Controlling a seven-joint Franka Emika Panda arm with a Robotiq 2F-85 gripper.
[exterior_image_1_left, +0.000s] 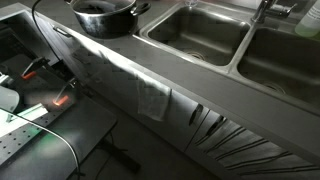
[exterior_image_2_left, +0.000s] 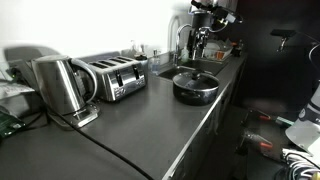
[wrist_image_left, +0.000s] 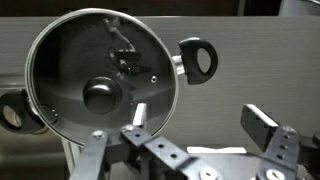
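Observation:
A dark pot (exterior_image_2_left: 196, 92) with a lid stands on the countertop beside the sink. From above, in the wrist view, its round glass lid (wrist_image_left: 65, 75) shows a black knob (wrist_image_left: 101, 95), and a black loop handle (wrist_image_left: 198, 61) sticks out to the right. My gripper is open, fingers wide apart and nothing held between them. One fingertip overlaps the lower right of the lid in that view; the other appears over the bare counter. Exterior view 1 shows the pot (exterior_image_1_left: 104, 22) at the top, partly cut off, without my gripper.
A double sink (exterior_image_1_left: 195, 35) lies beside the pot, with a towel (exterior_image_1_left: 153, 98) hanging on the cabinet front below. A kettle (exterior_image_2_left: 62, 88) and a toaster (exterior_image_2_left: 117, 77) stand along the wall. Counter (exterior_image_2_left: 145, 120) in front of the toaster is mostly clear, crossed by a cable.

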